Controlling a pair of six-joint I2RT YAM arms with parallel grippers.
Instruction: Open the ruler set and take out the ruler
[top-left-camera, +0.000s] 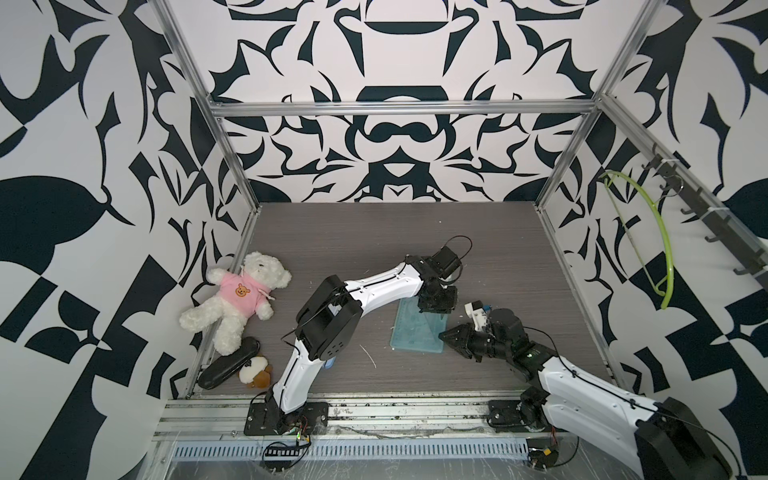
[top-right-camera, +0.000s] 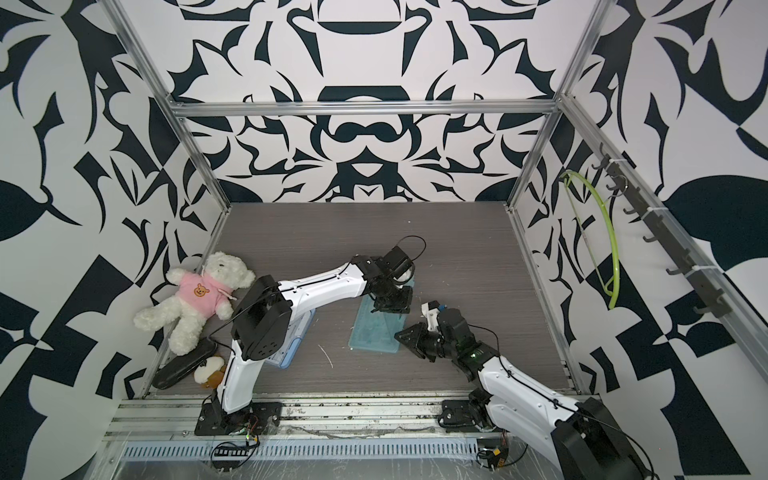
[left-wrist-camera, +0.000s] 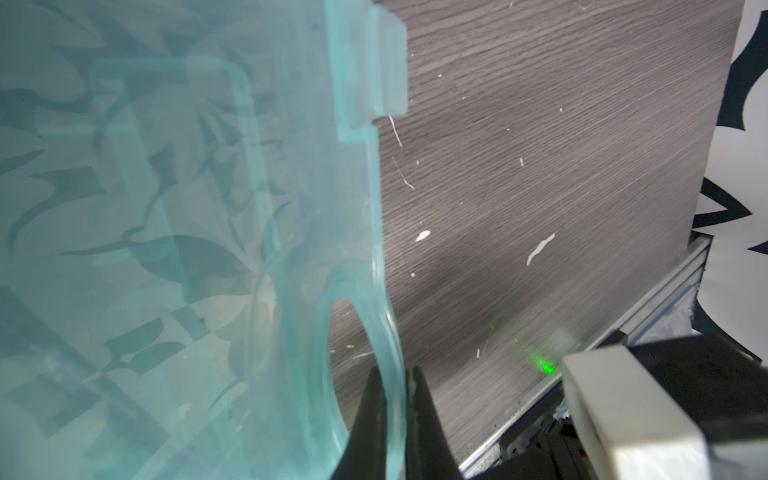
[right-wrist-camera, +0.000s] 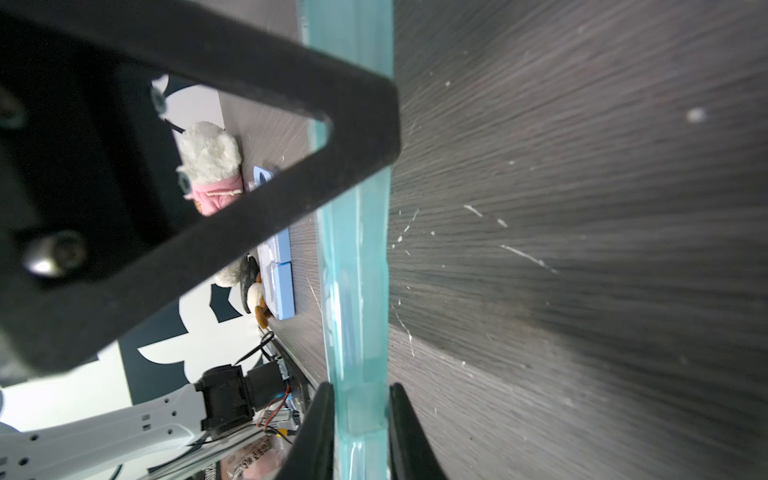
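Note:
A translucent teal ruler case (top-left-camera: 417, 328) is held above the grey-brown table by my left gripper (top-left-camera: 436, 297). In the left wrist view, the fingertips (left-wrist-camera: 372, 400) are shut on the rim beside the oval handle hole of the case (left-wrist-camera: 200, 240). My right gripper (top-left-camera: 452, 336) is at the case's right side. In the right wrist view, its two fingers stand on either side of the narrow teal edge (right-wrist-camera: 352, 280); whether they grip it is unclear. No ruler can be made out.
A white teddy bear (top-left-camera: 232, 312), a black oblong case (top-left-camera: 220, 372) and a small plush toy (top-left-camera: 256, 376) lie at the left. A blue-and-white object (top-right-camera: 292, 344) is partly behind the left arm. The back and right of the table are clear.

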